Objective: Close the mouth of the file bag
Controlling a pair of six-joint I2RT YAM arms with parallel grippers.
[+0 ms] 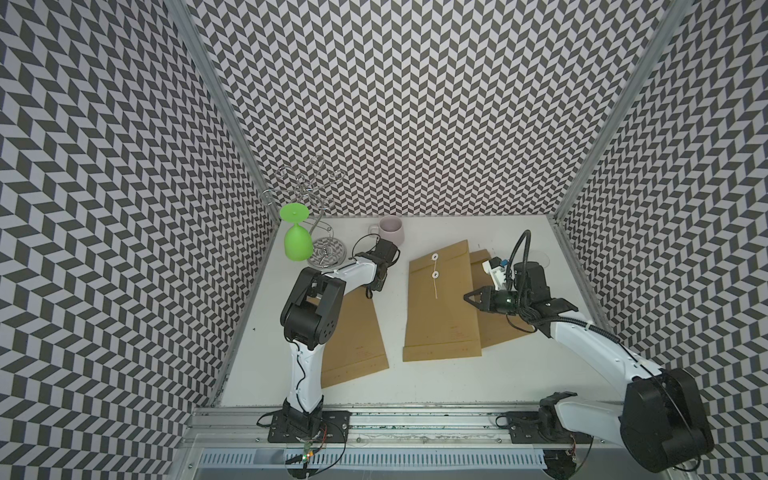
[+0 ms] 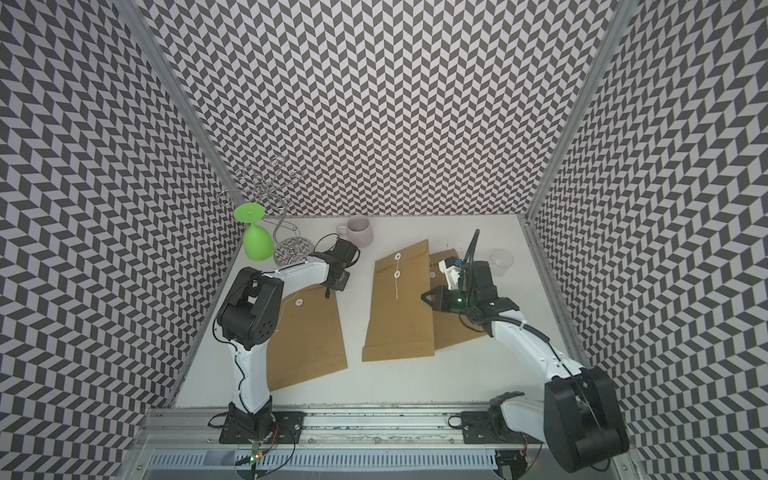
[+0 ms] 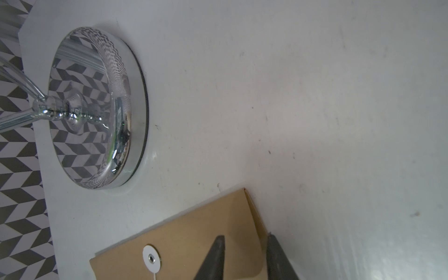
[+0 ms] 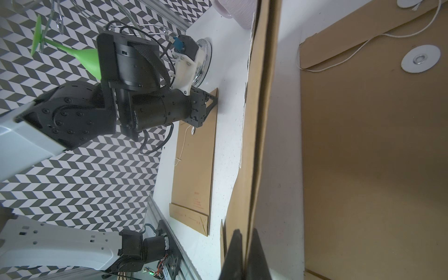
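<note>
Two kraft file bags with white discs and string lie on the right, the upper one [image 1: 440, 312] over another [image 2: 456, 332]; a third [image 1: 352, 352] lies on the left. My right gripper [image 2: 425, 299] is shut on the upper bag's right edge, which shows raised between the fingers in the right wrist view. My left gripper stands part open at the corner of the left bag [image 3: 196, 242], near its flap and disc.
A chrome stand [image 3: 130, 140] holding a green glass [image 1: 297, 240] is at the back left, a pink mug [image 1: 390, 232] to its right. The front table strip [image 1: 432, 384] is clear.
</note>
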